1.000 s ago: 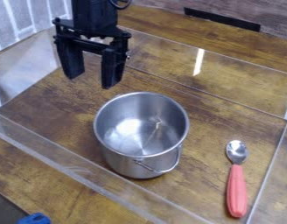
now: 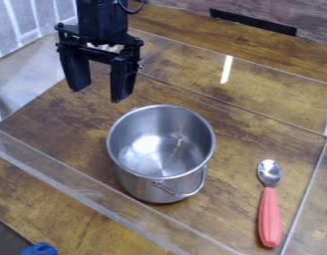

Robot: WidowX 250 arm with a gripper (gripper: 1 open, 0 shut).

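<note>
The black gripper (image 2: 100, 78) hangs at the upper left of the camera view, above and behind a steel pot (image 2: 153, 164) that stands on the wooden board in the centre. Its two fingers are spread apart, with nothing visible between them. A spoon with a pink handle (image 2: 269, 214) lies at the right, its metal head toward the back.
Clear low walls run along the left, front and right of the wooden surface (image 2: 246, 110). A blue object (image 2: 39, 249) sits at the bottom left corner, outside the wall. The back and right middle of the surface are clear.
The gripper has moved slightly to the left. The pot and spoon have stayed where they were.
</note>
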